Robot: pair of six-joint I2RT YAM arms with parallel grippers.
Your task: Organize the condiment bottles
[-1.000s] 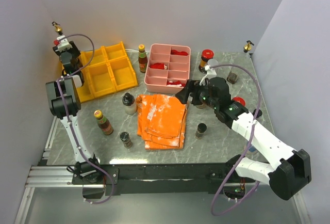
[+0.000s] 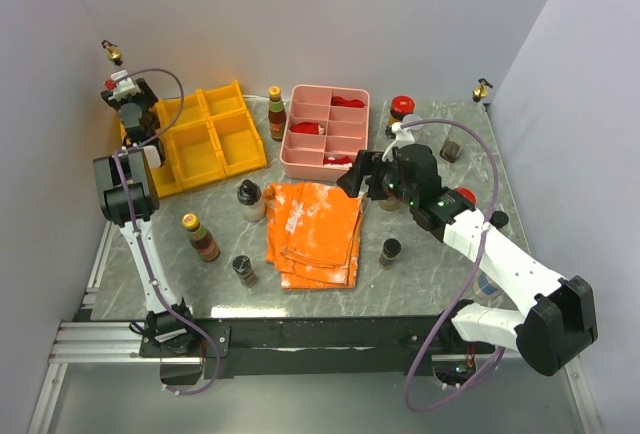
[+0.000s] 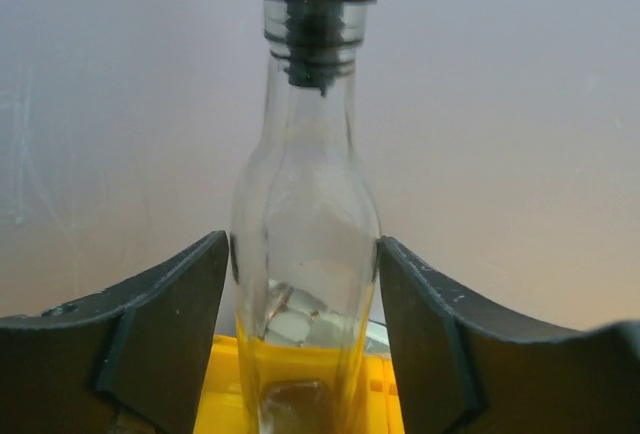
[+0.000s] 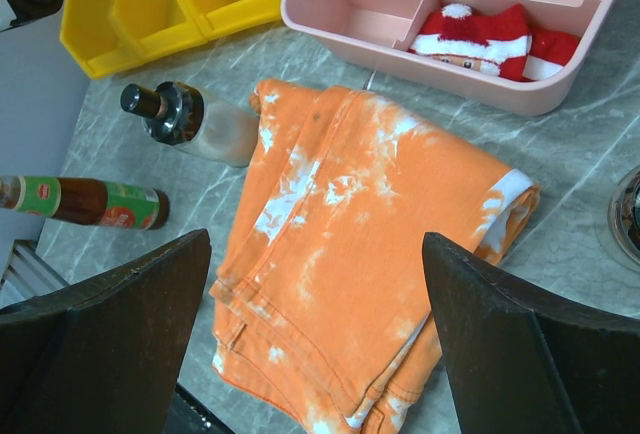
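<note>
A clear glass bottle with a gold pourer top (image 3: 305, 184) stands upright between the fingers of my left gripper. Both fingertips lie right at the glass; whether they press on it I cannot tell. From above, its gold top (image 2: 113, 54) shows at the back-left corner of the yellow tray (image 2: 240, 144), the arm hiding its body. My right gripper (image 2: 365, 176) hovers over the back-right corner of the orange cloth, open and empty. Two red-brown sauce bottles are out on the table, one (image 2: 201, 238) left of the cloth, another (image 2: 277, 114) between the trays. A second gold-topped bottle (image 2: 482, 89) is back right.
A pink divided tray (image 2: 326, 135) holds red and white items. The folded orange cloth (image 2: 318, 234) covers the middle. A black-topped shaker (image 2: 251, 201) and dark-lidded jars (image 2: 244, 271) (image 2: 390, 252) stand around it. A red-lidded jar (image 2: 402, 106) is behind.
The right arm has shifted slightly left, its gripper nearly in place. My left arm has moved only a little to the right. The bottles and trays look unmoved.
</note>
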